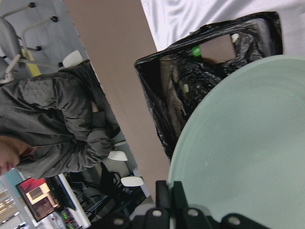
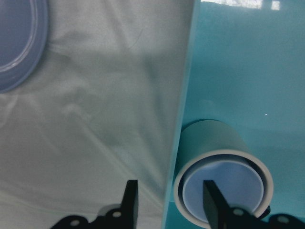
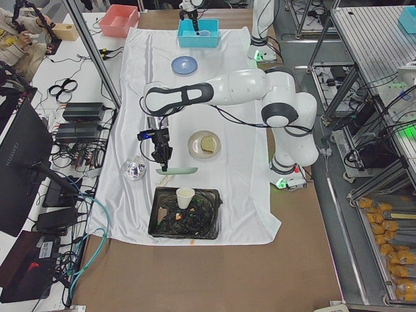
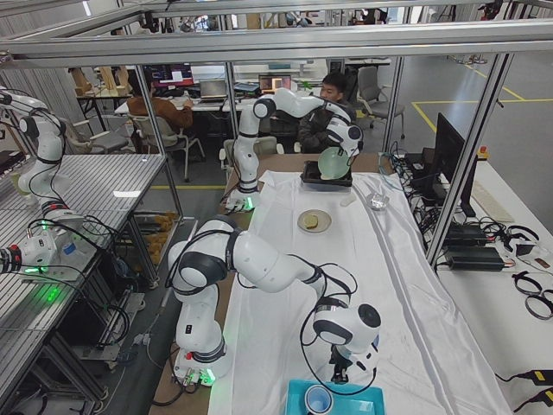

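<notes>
My left gripper [image 3: 163,166] is shut on the rim of a pale green plate [image 1: 238,138], tilted steeply above a black tray lined with a bag [image 3: 162,221]. A white cup [image 3: 184,198] shows at the tray in the camera left view. My right gripper stands open over the near edge of a teal bin [image 2: 238,71]. A cup [image 2: 209,138] stands upright in that bin near its wall, by one of the fingers.
A beige plate [image 3: 195,151] with a yellowish piece [image 3: 208,143] sits mid-table. A blue plate [image 3: 184,65] lies near the teal bin, and a crumpled foil item [image 3: 134,168] is at one side. Much of the white cloth is clear.
</notes>
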